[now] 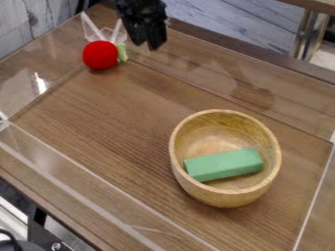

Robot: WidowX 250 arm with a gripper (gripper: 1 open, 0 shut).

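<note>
My dark gripper (141, 29) hangs at the top centre of the camera view, over the wooden table; it is too blurred to tell whether it is open or shut. Left of and below it sits a red round object (101, 55), with a pale clear item and a small light green piece beside it. A wooden bowl (224, 132) at the lower right holds a green block (222, 164).
The middle and lower left of the table (105, 147) are clear. A wall runs along the upper left, and a light fixture or rail edge shows at the top right.
</note>
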